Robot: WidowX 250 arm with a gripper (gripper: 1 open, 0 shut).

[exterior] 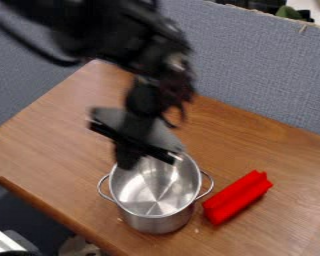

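Note:
A steel pot [156, 200] with wire handles stands near the table's front edge, its inside looking empty where visible. My dark gripper [145, 150] hangs over the pot's back part, blurred; whether its fingers are open or shut cannot be made out. A red block-like object [238, 197] lies on the wood just right of the pot, apart from the gripper.
The wooden table [49, 140] is clear on the left and at the right edge. Grey padded walls [263, 70] border the back and left. White items lie below the front left edge.

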